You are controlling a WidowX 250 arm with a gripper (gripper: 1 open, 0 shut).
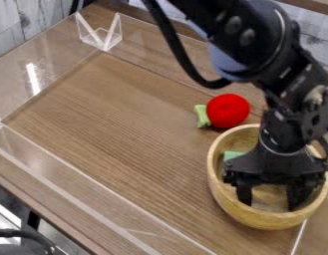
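My black gripper is down inside a yellow bowl at the lower right of the camera view, open, with its body covering much of the bowl. A bit of a green piece shows at the bowl's left inside, mostly hidden behind the gripper. A red round object lies above the bowl, with a small green piece at its left.
The wooden table is clear across the middle and left. A clear plastic object stands at the upper left, and a black cable or part is at the lower left corner.
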